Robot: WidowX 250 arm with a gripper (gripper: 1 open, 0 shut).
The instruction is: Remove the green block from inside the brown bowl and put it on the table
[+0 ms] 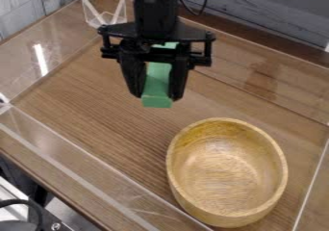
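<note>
The green block (157, 87) is clasped between the dark fingers of my gripper (157, 94), one finger on either side of it. Both are over the middle of the wooden table (90, 108), behind and to the left of the bowl. How high the block hangs is hard to tell from this angle. The brown bowl (175, 171), a light tan oval, stands at the front right with nothing inside.
A clear bin wall (58, 158) borders the table on the left. Along the back runs a raised edge (290, 44). Dark cables (23, 204) lie at the bottom left corner. Bare wood surrounds the bowl's left and far sides.
</note>
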